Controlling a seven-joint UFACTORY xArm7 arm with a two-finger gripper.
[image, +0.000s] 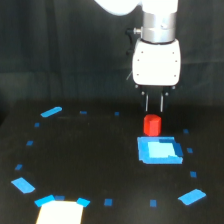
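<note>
A red block (152, 125) stands upright on the dark table, right behind a small blue tray (142, 153). My gripper (154, 106) points straight down just above the block. Its two thin dark fingers are spread apart, with only bare background showing in the gap. The fingertips end near the height of the block's top; this single view cannot settle whether they are directly over it or a little behind it.
The inside of the tray is light blue. Blue tape strips (192, 197) and several small blue squares mark the table. At the bottom edge stands a pale object (60, 212). The table's middle left is clear.
</note>
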